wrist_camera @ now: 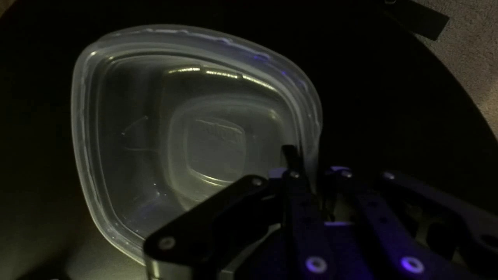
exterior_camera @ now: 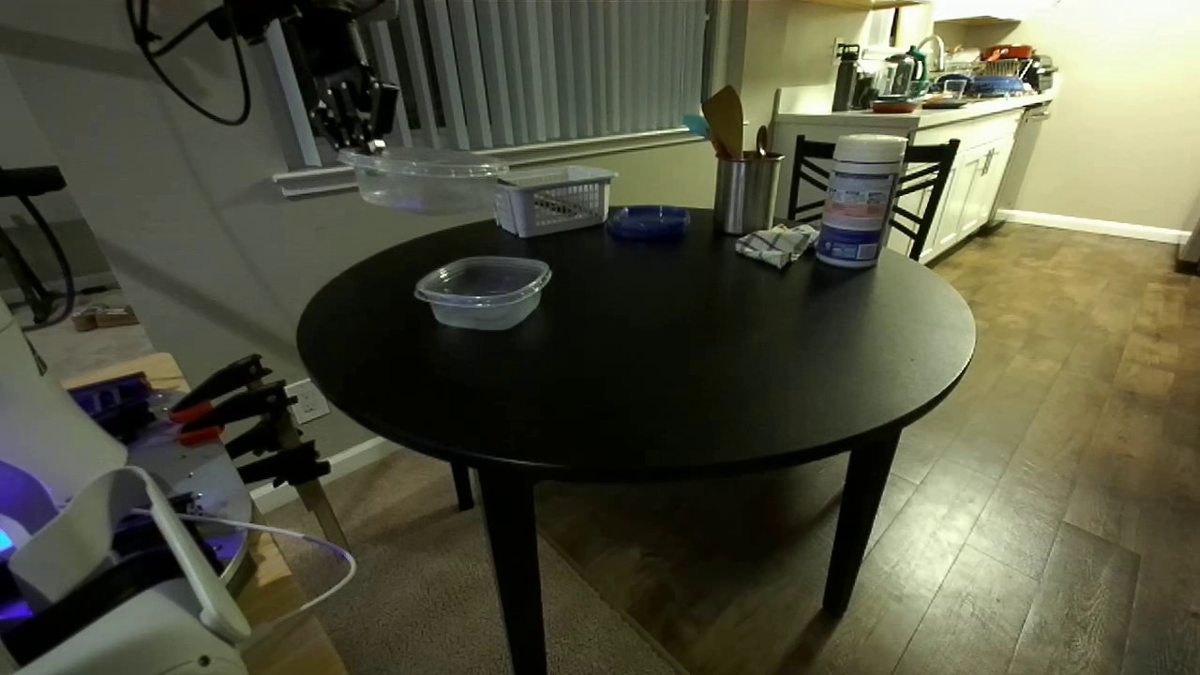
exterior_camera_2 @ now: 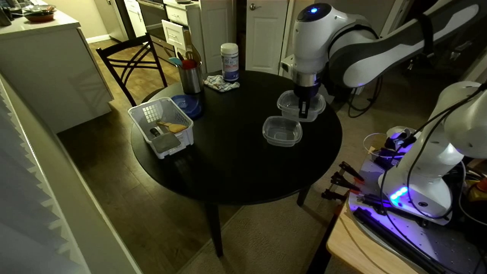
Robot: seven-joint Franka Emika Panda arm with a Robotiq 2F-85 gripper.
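Observation:
My gripper (exterior_camera: 366,146) is shut on the rim of a clear plastic container (exterior_camera: 433,186), which hangs upright above the far left part of the table. In the wrist view that container (wrist_camera: 126,126) fills the left and middle; one fingertip of my gripper is inside its wall, the other outside. A second clear container (exterior_camera: 484,309) rests empty on the black table. Exterior view 2 shows the held container (exterior_camera_2: 286,102) just above the resting container (exterior_camera_2: 281,132) in the picture, overlapping little.
A white basket (exterior_camera_2: 175,141) with utensils inside stands by the window side. Around the far side are a blue dish (exterior_camera: 649,223), a metal utensil holder (exterior_camera: 747,193), a checked cloth (exterior_camera: 776,244) and a wipes canister (exterior_camera: 861,208). The table's (exterior_camera: 675,371) front is bare.

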